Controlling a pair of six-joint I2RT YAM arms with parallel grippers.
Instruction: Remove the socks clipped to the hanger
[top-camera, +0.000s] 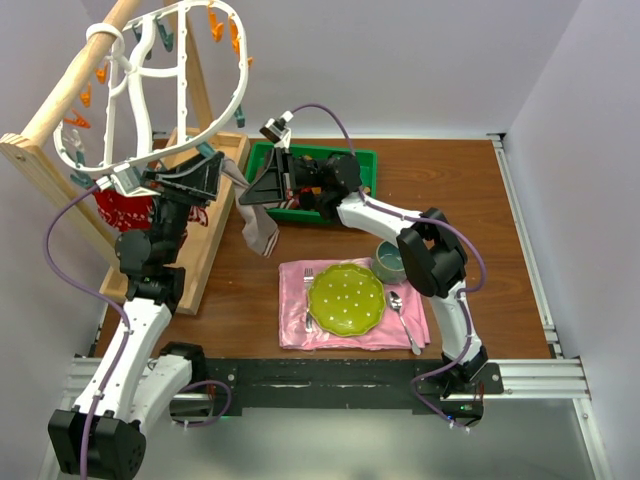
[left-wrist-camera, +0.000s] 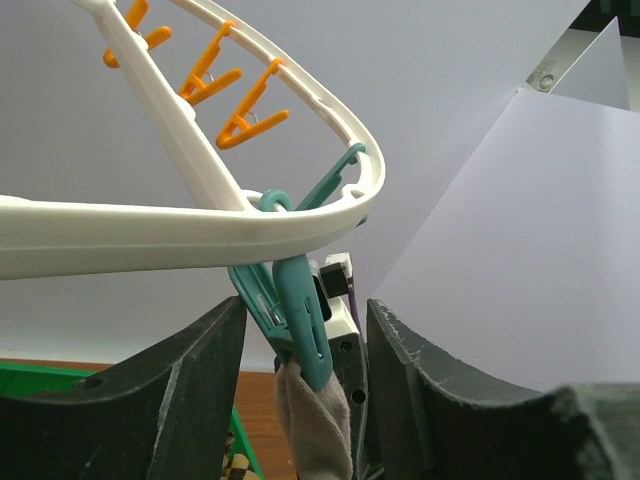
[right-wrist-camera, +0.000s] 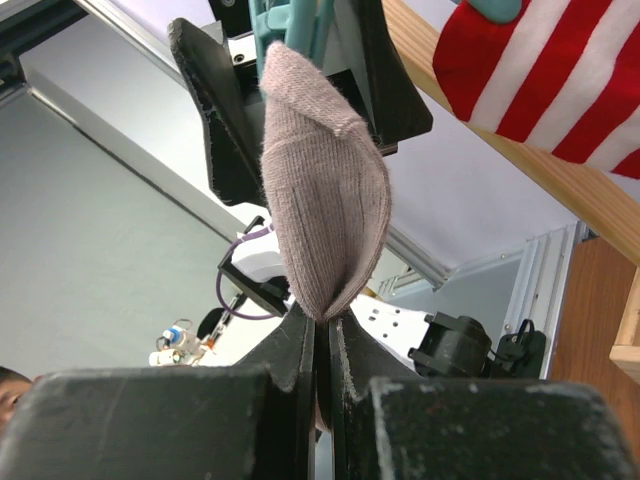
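Note:
A greyish-pink sock (right-wrist-camera: 325, 190) hangs from a teal clip (left-wrist-camera: 302, 315) on the white hanger (left-wrist-camera: 370, 170). My right gripper is shut on this sock, which stretches between the clip and its fingers. Around the clip, my left gripper is part open, one finger on each side and a gap visible to both. In the top view the sock (top-camera: 262, 230) droops below the right fingers. A red-and-white striped sock (right-wrist-camera: 570, 75) hangs on another teal clip at upper right of the right wrist view.
Orange clips (left-wrist-camera: 252, 105) line the hanger's ring. A wooden stand (top-camera: 70, 85) carries the hanger. Behind the right gripper sits a green basket (top-camera: 368, 165) with things in it. A green plate (top-camera: 346, 300) on a pink cloth and a cup (top-camera: 388, 262) stand in front. The table's right side is clear.

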